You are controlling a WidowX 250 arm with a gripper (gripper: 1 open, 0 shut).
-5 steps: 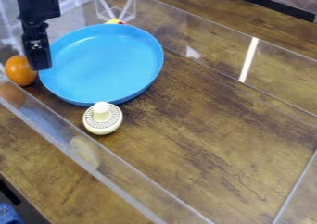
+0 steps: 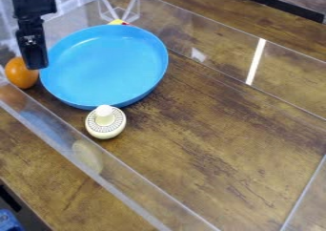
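The black gripper [image 2: 32, 52] hangs at the upper left, open, just above and behind an orange rounded object [image 2: 21, 73] at the left edge of the blue plate. The blue plate [image 2: 105, 67] is empty and lies on the wooden table. A white round object with a knob [image 2: 106, 122] sits in front of the plate.
Clear transparent walls [image 2: 166, 206] border the work area. A small yellow object [image 2: 120, 23] lies behind the plate, partly hidden. The middle and right of the wooden table [image 2: 230, 130] are bare. A blue item [image 2: 8, 219] shows at the lower left corner.
The gripper has shifted very slightly leftward at the upper left. The objects on the table look unchanged.
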